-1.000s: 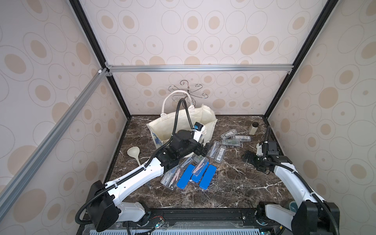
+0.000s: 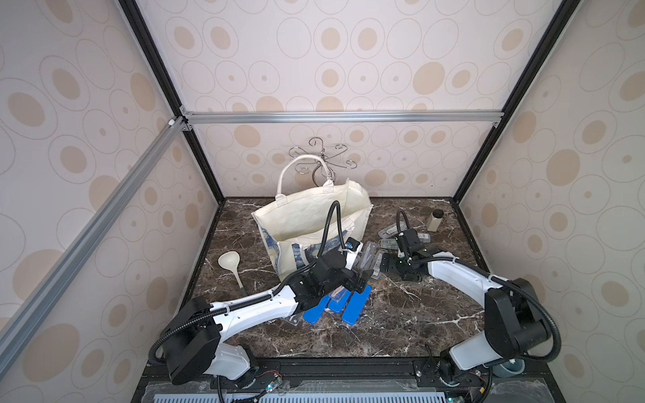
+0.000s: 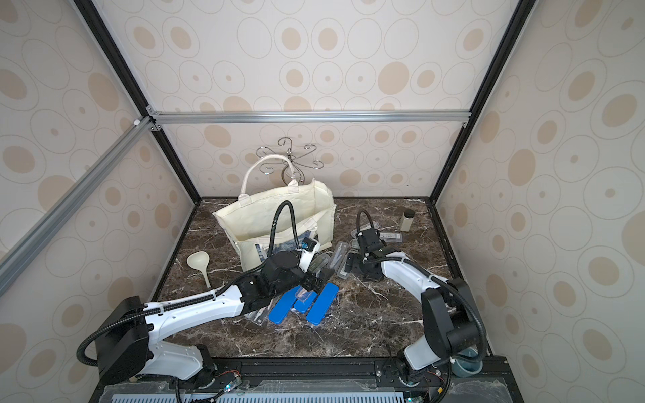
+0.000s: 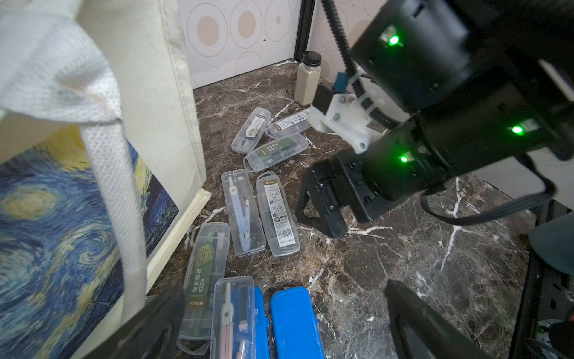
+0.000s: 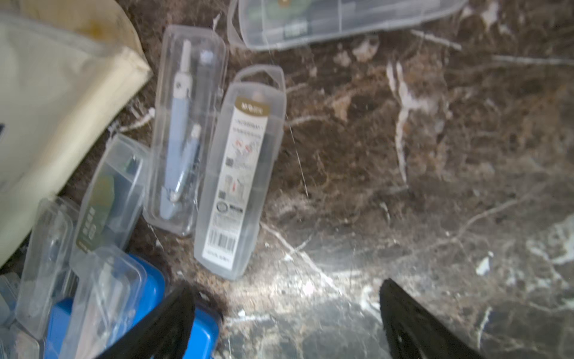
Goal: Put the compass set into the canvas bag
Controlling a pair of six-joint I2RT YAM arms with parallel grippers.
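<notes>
The cream canvas bag (image 2: pixel 302 208) stands open at the back centre. Clear compass sets lie right of it: a blue compass (image 5: pixel 179 137) in its box and a labelled box (image 5: pixel 233 179) beside that. More lie lower down on blue cases (image 4: pixel 296 323). My left gripper (image 2: pixel 352 282) hangs open over those near cases, empty. My right gripper (image 2: pixel 396 265) is open and empty, hovering over the boxes right of the bag, with the labelled box between and ahead of its fingers in the right wrist view.
A white ladle (image 2: pixel 229 262) lies left of the bag, a bottle (image 2: pixel 435 220) stands at the back right, and a wire stand is behind the bag. The front right of the marble table is fairly clear.
My left gripper has come down and forward from beside the bag's opening. My right gripper has moved leftward to the clear boxes.
</notes>
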